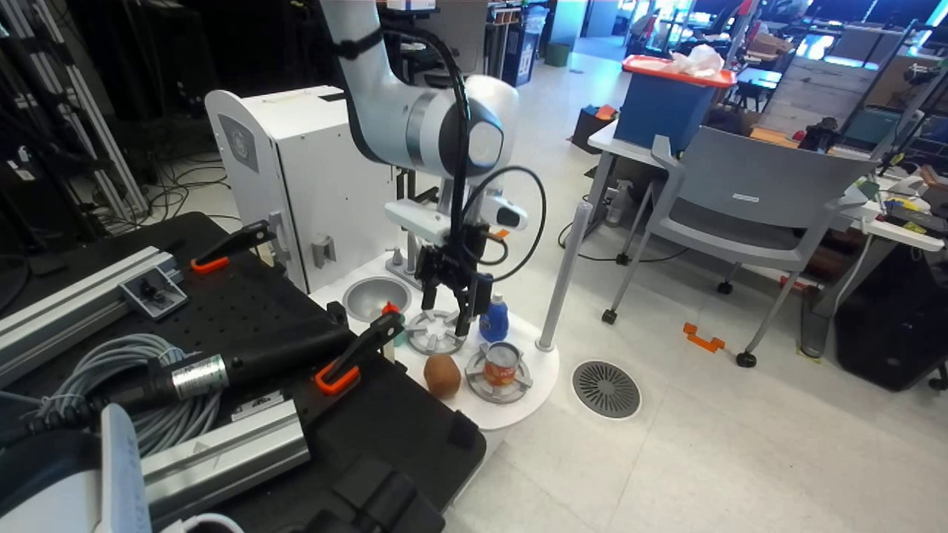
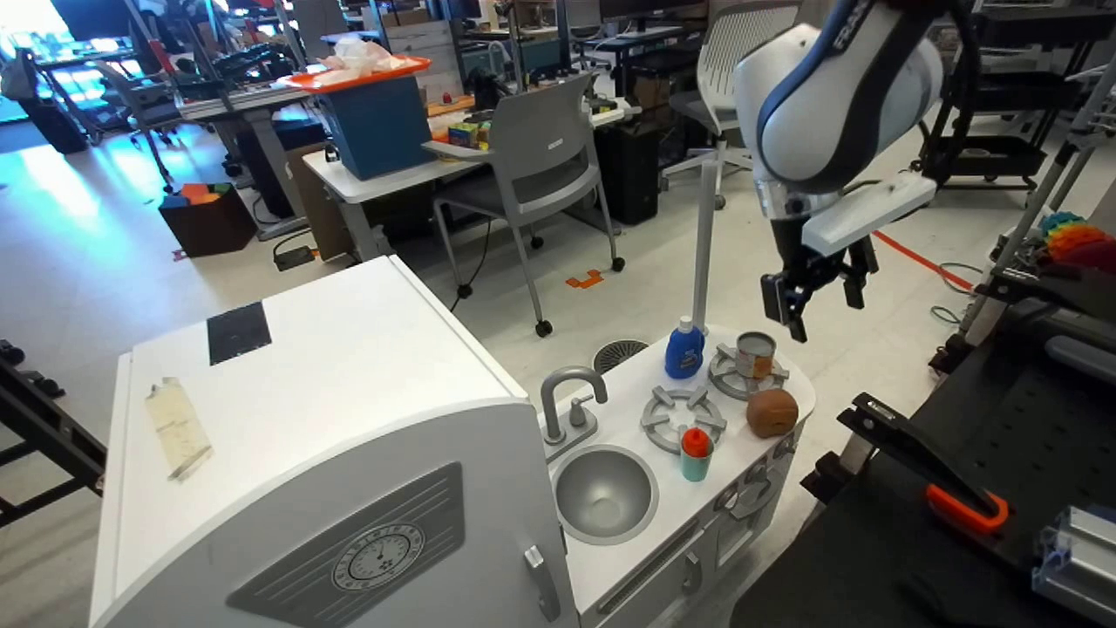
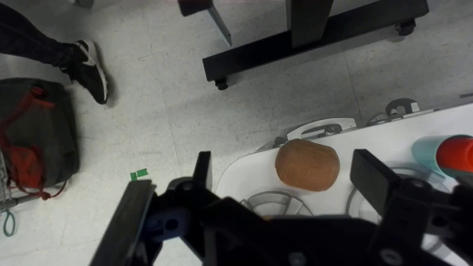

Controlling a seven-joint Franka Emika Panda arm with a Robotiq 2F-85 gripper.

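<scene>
My gripper stands open in the air above the toy kitchen's white counter, nothing between its fingers. On the counter's near edge lies a brown rounded object, which the wrist view shows below and between the spread fingers. A tin can with an orange label sits on one grey burner. Beside it stands a blue bottle with a white cap. A teal cup with a red-topped item in it is near the other burner. In the wrist view my gripper hides most of the burners.
A grey sink bowl and faucet lie beside the white cabinet. An upright grey post rises from the counter's end. A black table with orange-tipped clamps borders the counter.
</scene>
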